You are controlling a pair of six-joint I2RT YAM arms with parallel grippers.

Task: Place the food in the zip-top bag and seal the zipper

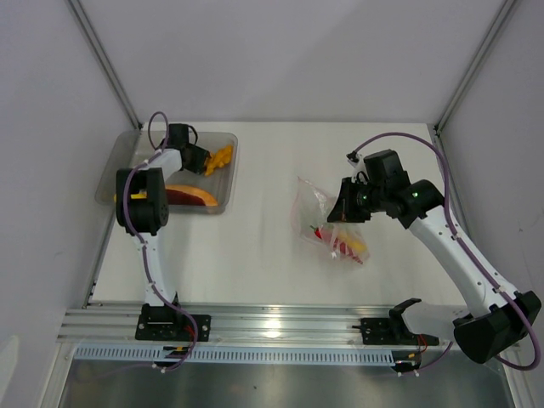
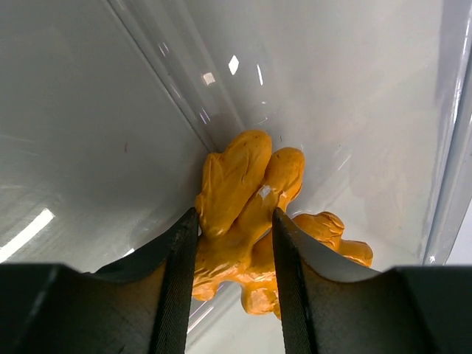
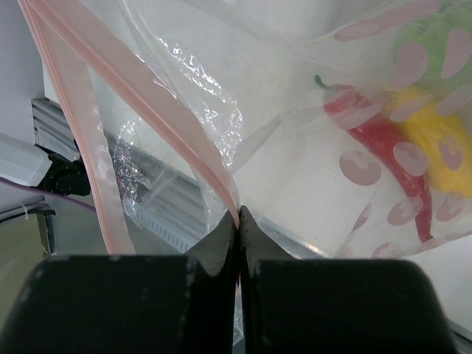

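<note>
In the grey bin (image 1: 229,183), my left gripper (image 1: 201,165) is down over an orange fried-food piece (image 1: 219,158); in the left wrist view its fingers stand part open around the lumpy piece (image 2: 247,206), near the bin wall. My right gripper (image 1: 338,212) is shut on the pink-edged top of the clear zip bag (image 1: 310,204), seen as a strip (image 3: 199,155) between its tips. Inside the bag lie a red chili (image 3: 376,140), a yellow item (image 3: 439,147) and something green (image 3: 428,44).
A long bread-like item (image 1: 191,195) and a yellow item lie in the bin's front. The white table (image 1: 263,246) is clear between bin and bag, with a metal rail along the front edge.
</note>
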